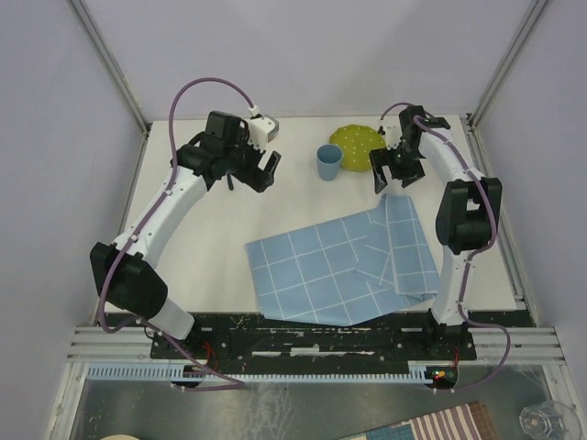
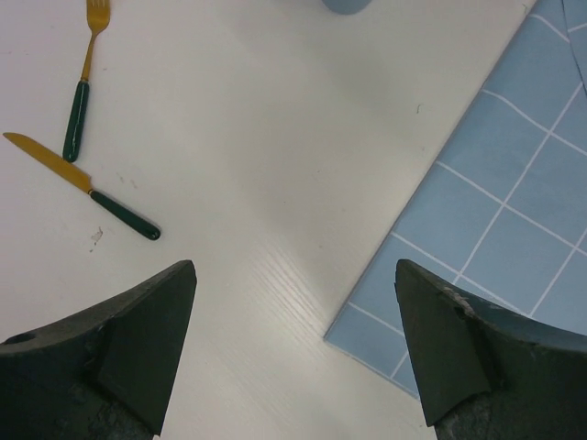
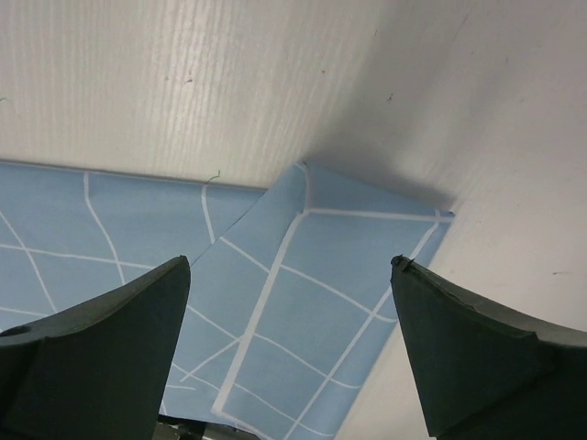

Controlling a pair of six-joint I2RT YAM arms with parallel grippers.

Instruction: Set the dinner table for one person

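Note:
A blue grid placemat point(image 1: 312, 275) lies on the table, its right part folded or rumpled. My right gripper point(image 1: 395, 165) hangs open over the upturned far corner of that mat point(image 3: 321, 302). My left gripper point(image 1: 255, 163) is open over the left of the table. In the left wrist view a knife point(image 2: 124, 211) and a fork point(image 2: 78, 119), both gold with green handles, lie apart on bare table. A blue cup point(image 1: 329, 161) stands at the back middle, beside a yellow-green plate point(image 1: 357, 142).
The white table point(image 1: 193, 275) is clear at the front left and between the cup and the mat. Walls edge it at the back and sides. Both arms reach over it from the front edge.

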